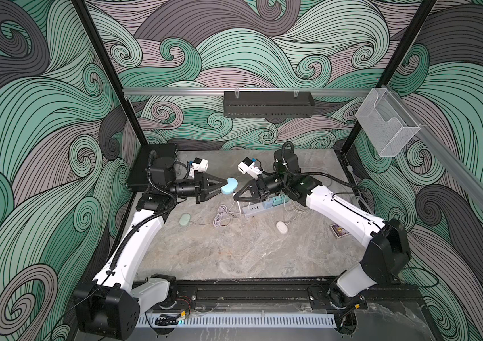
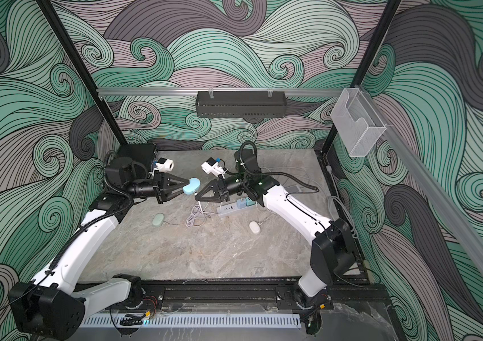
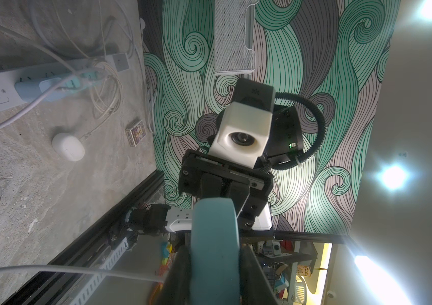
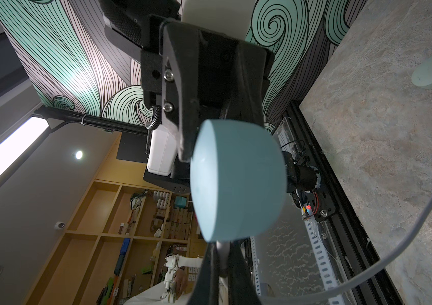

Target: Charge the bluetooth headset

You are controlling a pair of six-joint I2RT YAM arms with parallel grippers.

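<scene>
A light-blue rounded headset case (image 1: 229, 185) hangs in the air over the table, and my left gripper (image 1: 223, 185) is shut on it. Facing it from the right is my right gripper (image 1: 234, 197), its fingers (image 4: 210, 277) closed together on the thin white connector (image 4: 223, 247) of a charging cable (image 4: 419, 223). In the right wrist view the connector's tip meets the lower edge of the case; I cannot tell whether it sits in a port. The left wrist view shows the case (image 3: 214, 244) end-on, hiding the right fingertips.
Below lie a power strip (image 1: 257, 208) with a blue plug, a coiled cable (image 1: 222, 216), a green mouse-shaped item (image 1: 184, 219) and a white rounded item (image 1: 281, 227). A small patterned box (image 1: 339, 230) lies at right. The front of the table is clear.
</scene>
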